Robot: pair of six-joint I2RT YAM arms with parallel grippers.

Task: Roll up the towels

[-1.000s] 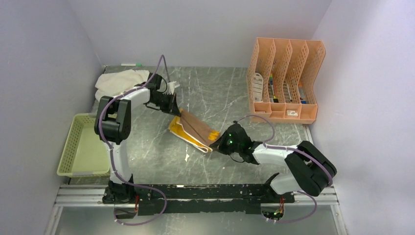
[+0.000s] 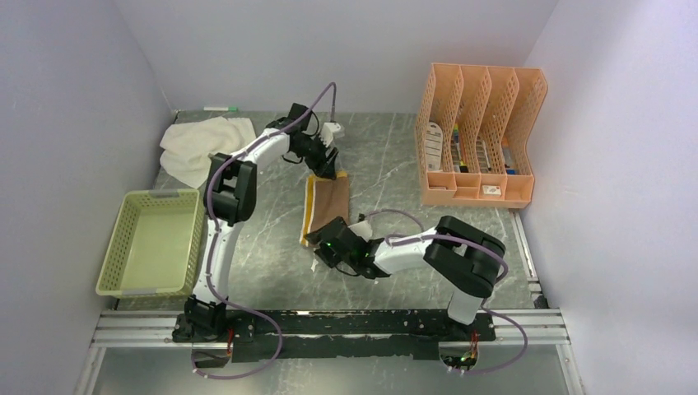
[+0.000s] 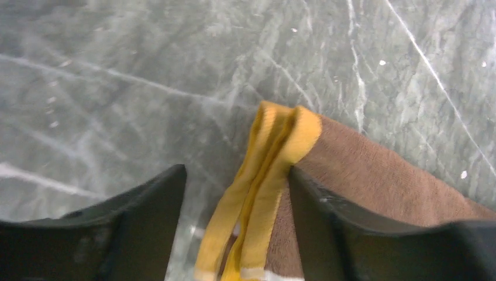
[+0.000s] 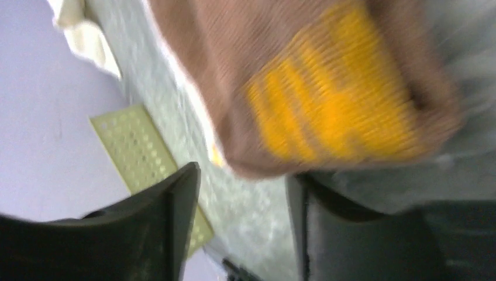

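Observation:
A brown towel with yellow borders (image 2: 329, 202) lies folded lengthwise mid-table, now running front to back. My left gripper (image 2: 325, 164) is over its far end; in the left wrist view its parted fingers (image 3: 140, 228) flank the towel's yellow border, open with the border running between them. My right gripper (image 2: 323, 243) is at the near end; in the right wrist view its fingers (image 4: 164, 222) stand apart just by the towel's brown and yellow end (image 4: 327, 99), too blurred to tell whether they touch it.
White cloths (image 2: 206, 144) lie at back left. A green basket (image 2: 115, 247) stands at left, an orange divided organizer (image 2: 477, 189) at back right. Bare table surrounds the towel, especially at front and right (image 2: 395, 173).
The towel has turned from diagonal to upright in the top view and lies flatter. My left gripper moved back and right; my right gripper moved left.

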